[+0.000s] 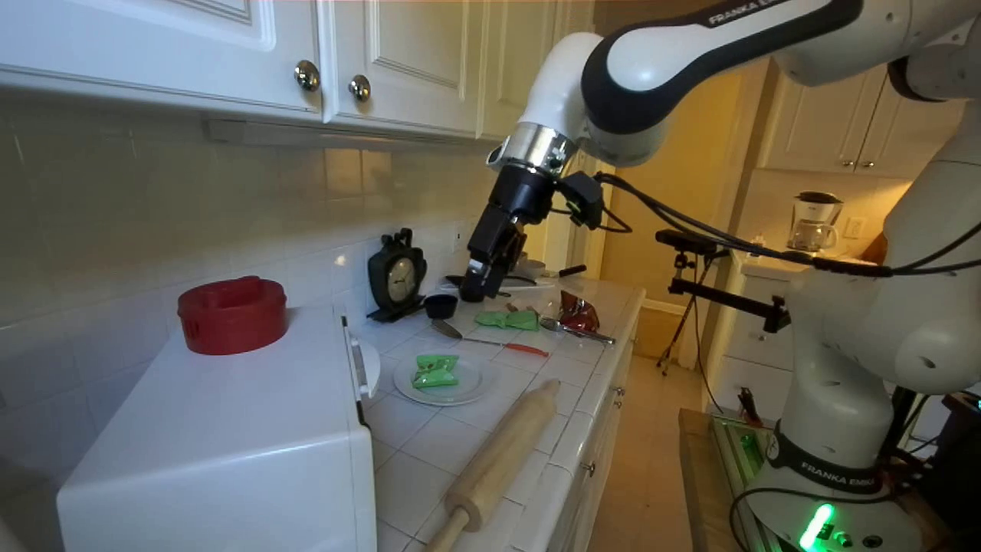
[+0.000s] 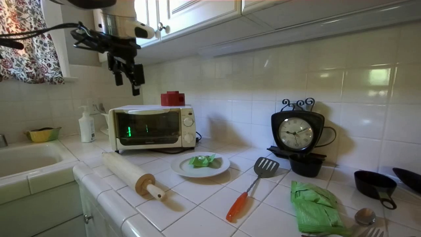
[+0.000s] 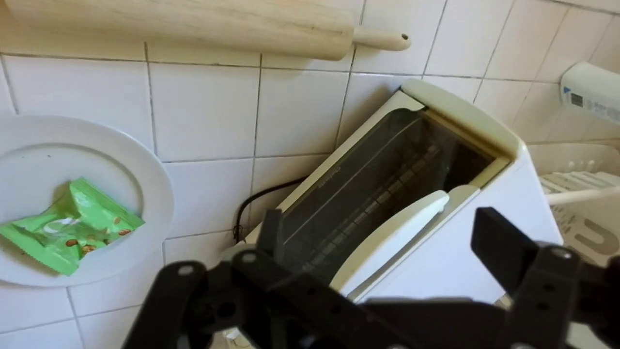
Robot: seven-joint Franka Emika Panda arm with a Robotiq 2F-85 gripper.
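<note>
My gripper is open, its two black fingers wide apart with nothing between them. In the second exterior view the gripper (image 2: 128, 87) hangs in the air, well above the countertop. Through the gap in the wrist view shows the white toaster oven (image 3: 511, 215), its dark glass door closed and its pale handle (image 3: 389, 241) below. Left of the oven, a green snack packet (image 3: 81, 227) lies on a white plate (image 3: 157, 192). A red lidded container (image 1: 233, 317) rests on top of the oven.
A wooden rolling pin (image 2: 128, 173) lies near the counter's front edge. Farther along are an orange-handled spatula (image 2: 238, 205), a black clock (image 2: 298, 132), another green packet (image 2: 317, 209) and small black cups. White cabinets (image 1: 405, 64) overhang the counter.
</note>
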